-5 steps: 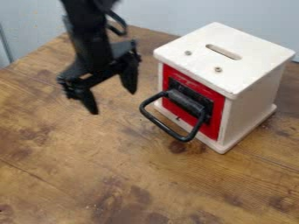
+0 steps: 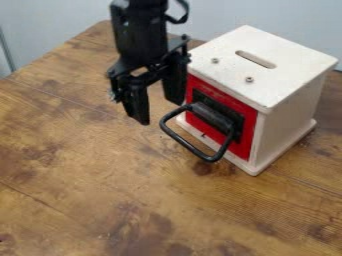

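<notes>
My gripper (image 2: 156,96) hangs at the upper middle, part open with nothing visible between its two black fingers, just left of a pale wooden box (image 2: 283,72). The box has a slot and two small fittings on top, and a red front panel (image 2: 199,92) with a black U-shaped handle (image 2: 187,143) sticking out toward the lower left. The gripper is above and left of the handle; whether it touches the box cannot be told.
The wooden table (image 2: 74,175) is clear to the left and in front of the box. A pale wall stands behind.
Compared with a second ago, the gripper has moved right toward the box. The box and handle look unmoved.
</notes>
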